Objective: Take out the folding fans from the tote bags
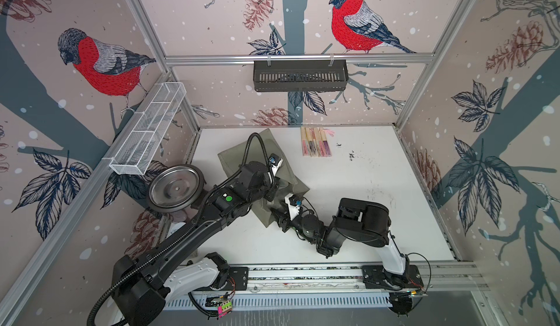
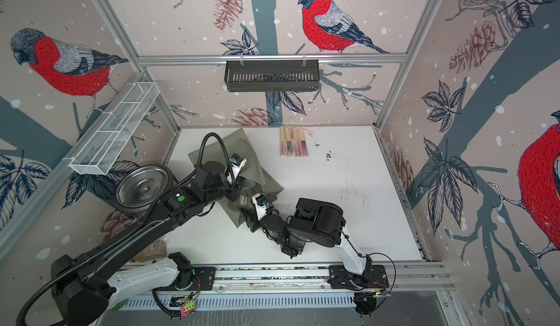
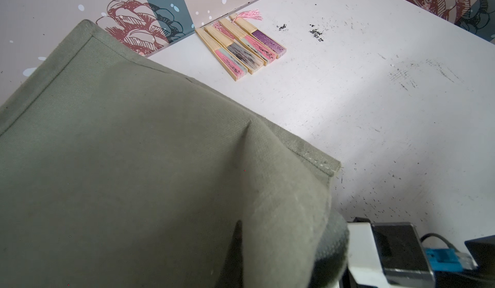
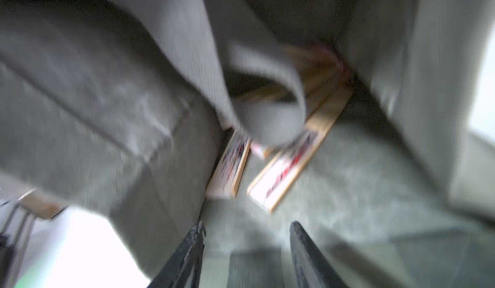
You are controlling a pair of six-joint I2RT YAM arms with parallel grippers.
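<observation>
A grey-green tote bag (image 1: 239, 153) lies on the left of the table, its mouth facing the front right. My left gripper is shut on a fold of the bag's cloth, a dark finger (image 3: 330, 244) showing beside it. Inside the bag, in the right wrist view, several folding fans (image 4: 286, 172) lie with pale wooden ribs and printed pink ends. A strap (image 4: 273, 117) loops over part of them. My right gripper stands open at the mouth, short of the fans, with nothing between its fingers. Several other fans (image 1: 316, 142) lie in a row at the table's back.
The white table (image 1: 367, 180) is free on the right apart from dark marks. A metal pot (image 1: 175, 188) stands left of the table. A dark basket (image 1: 300, 76) hangs on the back rail, and a white wire rack (image 1: 148, 128) is on the left.
</observation>
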